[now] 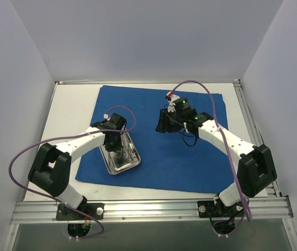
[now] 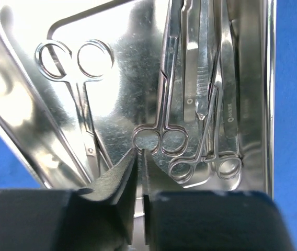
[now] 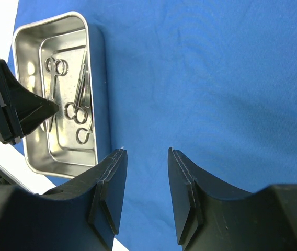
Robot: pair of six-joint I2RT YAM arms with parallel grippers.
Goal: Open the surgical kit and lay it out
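A metal tray [image 1: 139,159] lies on the left of the blue drape. Inside it, in the left wrist view, a pair of scissors [image 2: 79,78] lies to the left, apart from the others. Grouped on the right are ring-handled instruments [image 2: 160,123], a second ring-handled one [image 2: 217,128], and slim flat handles [image 2: 190,63] with tweezers [image 2: 228,83]. My left gripper is over the tray, its fingers barely parted, with nothing seen between them. My right gripper is open and empty above bare drape, right of the tray.
The blue drape [image 1: 164,167] is bare across its middle and right. White table [image 1: 65,110] borders it. Purple cables [image 1: 219,125] arch over both arms. Instruments in the tray lie close together and partly overlap.
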